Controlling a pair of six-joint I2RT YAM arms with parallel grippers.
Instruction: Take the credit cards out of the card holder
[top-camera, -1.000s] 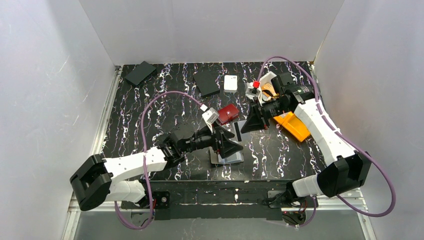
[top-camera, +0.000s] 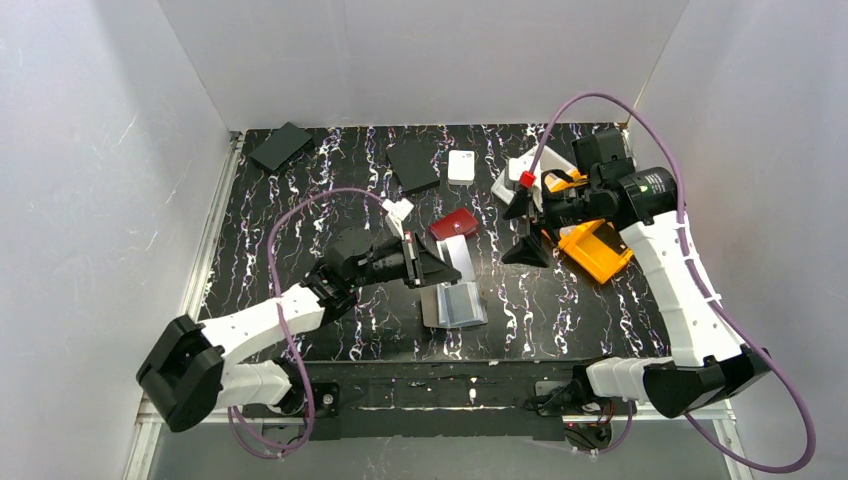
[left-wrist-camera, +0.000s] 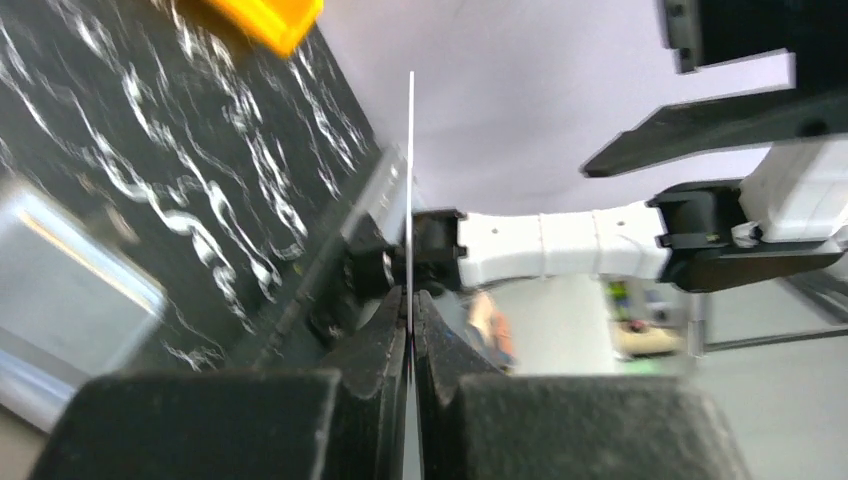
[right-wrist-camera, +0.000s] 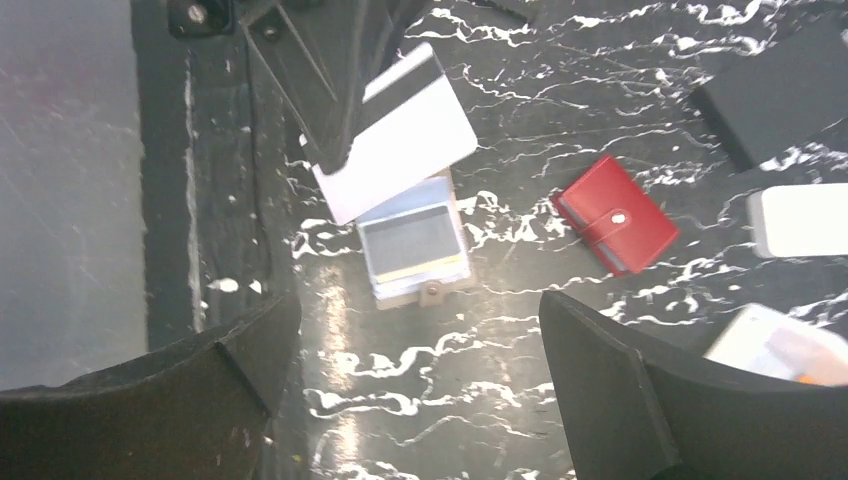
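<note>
A white card with a dark stripe is held by my left gripper (top-camera: 440, 268), seen edge-on in the left wrist view (left-wrist-camera: 408, 318) between its shut fingers. Beneath it on the table lies the open card holder (top-camera: 458, 305), with clear sleeves, also at lower left in the left wrist view (left-wrist-camera: 70, 300) and centre of the right wrist view (right-wrist-camera: 412, 250). My right gripper (top-camera: 524, 240) stands open to the right of the holder, above the table, with nothing between its fingers.
A red wallet (top-camera: 452, 222) lies behind the holder. A white box (top-camera: 461, 167) and dark slabs (top-camera: 412, 167) are at the back. An orange container (top-camera: 597, 255) sits under the right arm. The left of the table is mostly clear.
My left gripper shut on the card and moved slightly left and back with it. My right gripper let go of the card, opened and drew back up and to the right.
</note>
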